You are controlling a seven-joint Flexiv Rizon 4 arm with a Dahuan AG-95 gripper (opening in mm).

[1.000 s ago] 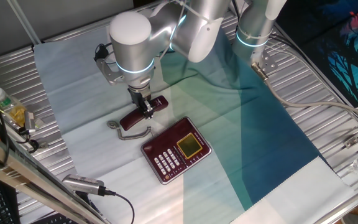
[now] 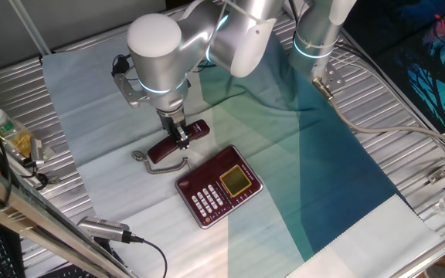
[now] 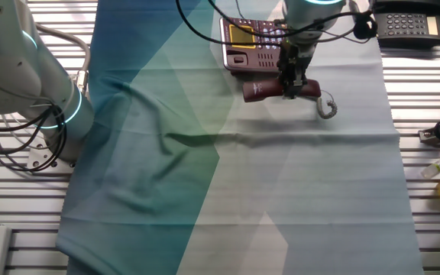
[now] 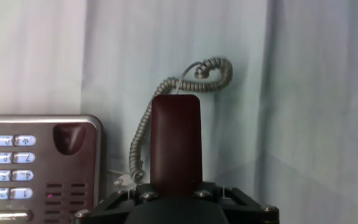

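Note:
A dark red telephone handset (image 2: 163,149) is at the far side of the matching phone base (image 2: 219,185), apart from it. My gripper (image 2: 182,140) is shut on the handset's middle, pointing down from above. In the wrist view, the handset (image 4: 176,140) extends forward from between the fingers, which press close on both sides. The grey coiled cord (image 4: 148,118) curls beside it and past its end. The base (image 4: 42,134) appears at the left there, its keypad and an empty cradle hollow showing. Whether the handset touches the cloth is hard to tell.
A wrinkled blue, green and grey cloth (image 3: 151,183) covers the table, with wide free room in front of the phone in exterior view 2. Another, black phone (image 3: 411,29) stands at the far right. A metal cylinder with a cable (image 2: 104,229) lies near the cloth's edge.
Over the last second the arm has shifted slightly left in exterior view 1. The handset has moved a little left with my gripper, while the phone base stays put.

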